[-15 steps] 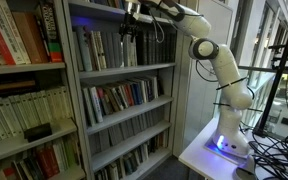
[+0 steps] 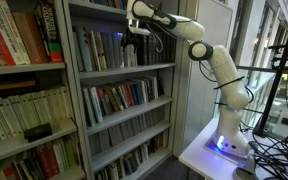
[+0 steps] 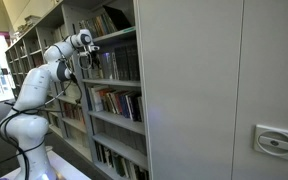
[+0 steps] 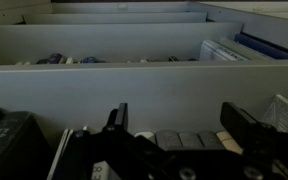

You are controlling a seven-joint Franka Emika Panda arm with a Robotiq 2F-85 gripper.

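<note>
My gripper stands open in the wrist view, its two dark fingertips wide apart. Nothing shows held between them. Behind and below them runs a row of grey book spines [image 4: 181, 140], partly covered by the gripper body. In exterior view 1 the gripper [image 2: 131, 34] hangs at the end of the raised arm [image 2: 169, 20], in front of the bookcase's upper books [image 2: 102, 50]. From exterior view 2 the gripper [image 3: 91, 48] appears high up near the upper shelves. Whether it touches any book cannot be told.
Shelf boards [image 4: 144, 76] cross the wrist view, with more books below. A second bookcase [image 2: 19, 75] stands at the left. The arm's base [image 2: 234, 145] sits on a white table [image 2: 199, 155], and a large pale panel [image 3: 189, 90] closes off the right.
The arm's far end and gripper have shifted slightly at the upper shelves and the gripper's tilt differs a little. The base and the books look unchanged.
</note>
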